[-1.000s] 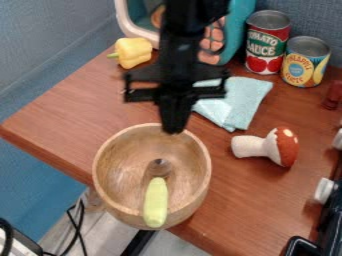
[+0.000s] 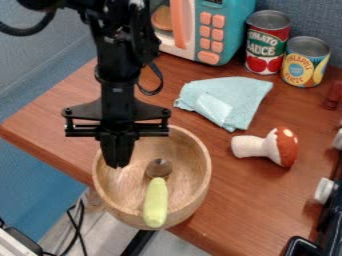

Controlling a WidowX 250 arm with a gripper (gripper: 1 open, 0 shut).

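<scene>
My black gripper (image 2: 118, 150) hangs over the left part of a wooden bowl (image 2: 191, 200), its fingertips pointing down at the rim and inside. Whether it is open or shut is hard to tell. In the bowl lie a pale green-yellow object (image 2: 155, 204) and a round brown item (image 2: 159, 167), perhaps a spoon's head.
A folded light blue cloth (image 2: 223, 98), a toy mushroom (image 2: 267, 147), a tomato sauce can (image 2: 266, 48), another can (image 2: 305, 67) and a toy microwave (image 2: 214, 25) share the table. Black items line the right edge. The left tabletop (image 2: 47, 125) is clear.
The gripper has moved left and down from above the bowl's back edge to over its left part. The yellow object at the back left is now hidden behind the arm.
</scene>
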